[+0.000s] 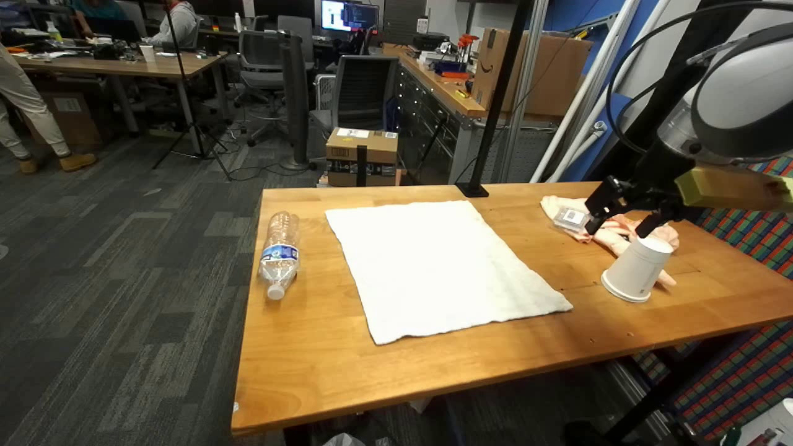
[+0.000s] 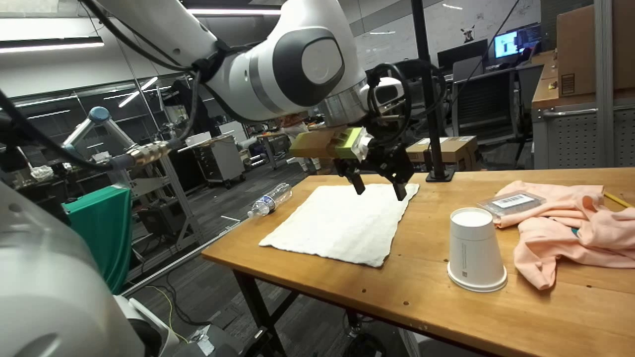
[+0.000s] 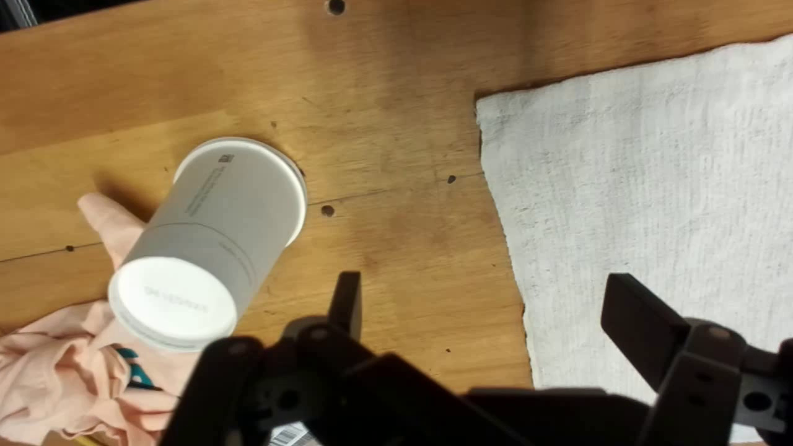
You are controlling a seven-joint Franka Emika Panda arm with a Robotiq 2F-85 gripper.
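Wide apart above the table, the fingers of my gripper are open with nothing between them. Below them in the wrist view are bare wood and the near edge of a white cloth [image 3: 654,201], which lies flat. A white paper cup [image 3: 215,215] stands upside down on the table, to the left of the fingers in that view. Exterior view 2 shows the gripper [image 2: 379,195] in the air, left of the cup [image 2: 475,250]. A clear plastic bottle [image 1: 280,253] with a blue label lies on its side beyond the cloth's far side.
Behind the cup is a crumpled peach cloth [image 2: 565,220] with a clear packet [image 2: 513,202] on it. A yellow pencil-like stick [image 2: 617,199] pokes out there. A black post [image 1: 473,189] rises from the table's back edge. Bare wood surrounds the white cloth.
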